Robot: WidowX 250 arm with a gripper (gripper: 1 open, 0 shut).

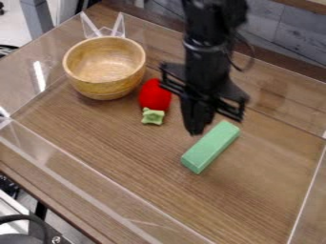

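Note:
The dark gripper hangs over the middle of the table, its fingertips pointing down just behind and left of a mint-green bar, which lies flat and slanted. The gripper looks shut, with nothing clear between its fingers. Left of it are a red round object and a small pale-green piece in front of that.
A tan bowl stands at the back left, with white pronged shapes behind it. The front and right of the wooden table are clear. A dark cable lies at the lower left corner.

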